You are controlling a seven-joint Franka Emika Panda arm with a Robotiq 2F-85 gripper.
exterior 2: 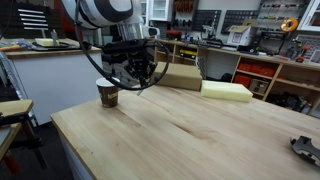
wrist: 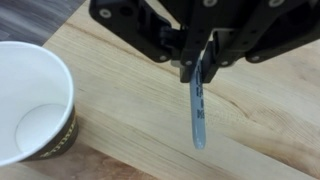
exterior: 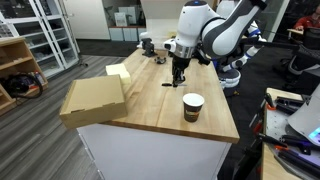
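Observation:
A slim grey-blue pen or marker point(wrist: 198, 115) with dark lettering is held by my gripper, whose fingers are shut on one end of it. Its free end points down the wrist view, over the wooden tabletop. To the left in that view, a white-lined paper cup point(wrist: 38, 105) stands upright and open, and looks empty. The cup point(exterior: 192, 108) is near the table's front right in exterior view 1, with the gripper point(exterior: 177, 80) behind it. In exterior view 2 the cup point(exterior 2: 107, 92) stands left of the gripper point(exterior 2: 143, 82), apart from it.
A cardboard box point(exterior: 93, 100) sits at the table's left edge, and a pale yellow block point(exterior: 118, 73) lies behind it. A dark metal object point(exterior 2: 306, 148) rests at the table's far side. The middle of the wooden table point(exterior 2: 190, 130) is clear.

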